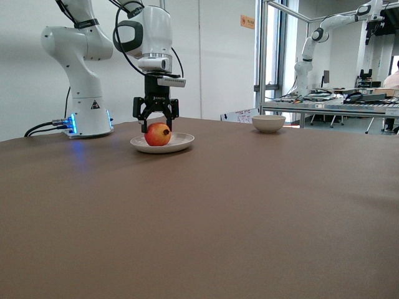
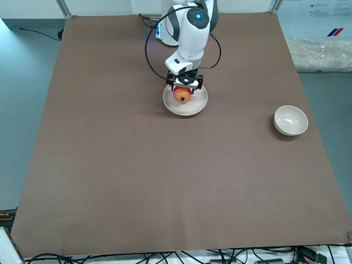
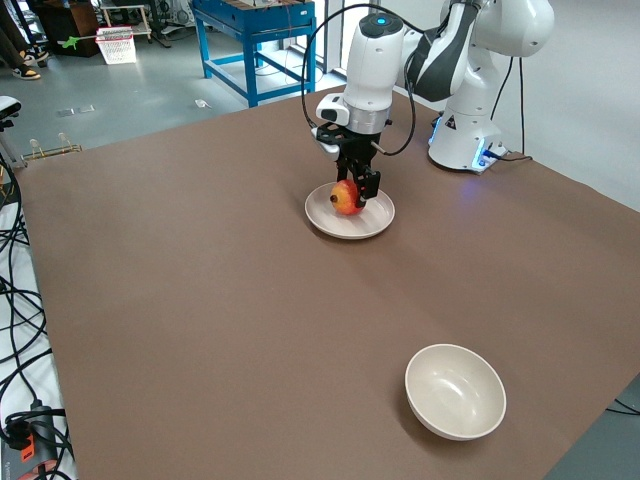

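Observation:
A red-orange round fruit (image 2: 182, 94) (image 1: 158, 135) (image 3: 345, 198) rests on a white plate (image 2: 193, 106) (image 1: 182, 141) (image 3: 374, 222) near the back middle of the brown table. The black gripper (image 2: 182, 87) (image 1: 156, 125) (image 3: 352, 189) is lowered over the plate, its fingers spread on either side of the fruit. The top view shows it open; whether either finger touches the fruit is hard to tell. A white bowl (image 2: 291, 120) (image 1: 268, 123) (image 3: 456, 392) stands apart from the plate, empty as seen from the left and right views.
The brown table (image 2: 176, 176) is otherwise clear across its front and sides. The robot base (image 1: 90, 118) stands at the back, with cables hanging about the arm. Black cables lie beyond the table's edge.

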